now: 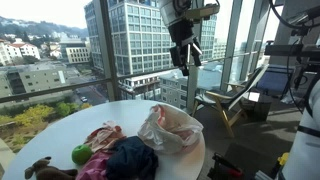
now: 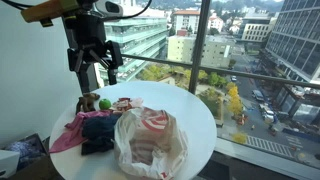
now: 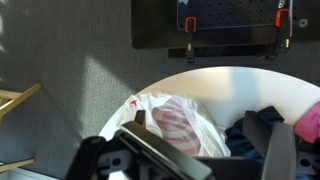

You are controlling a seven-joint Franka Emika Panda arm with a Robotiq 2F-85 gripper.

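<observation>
My gripper (image 1: 188, 64) hangs in the air above the round white table, its fingers open and nothing between them. Below it in the wrist view lies a white plastic bag (image 3: 180, 112) with reddish markings; it rests crumpled on the table, its opening facing up in exterior view 2. A dark navy cloth (image 2: 98, 130) lies beside the bag, with a pink cloth (image 2: 69, 134) next to it. Near these sit a green apple (image 1: 81, 154), a brown plush-like item (image 2: 87, 102) and a paler pink cloth (image 1: 104, 135). My gripper partly hides the bag and navy cloth in the wrist view.
The white table (image 2: 195, 110) has bare surface around the pile. A dark perforated base (image 3: 235, 12) with clamps stands by the table's edge. A folding chair (image 1: 232, 100) stands on the floor, and large windows lie beyond.
</observation>
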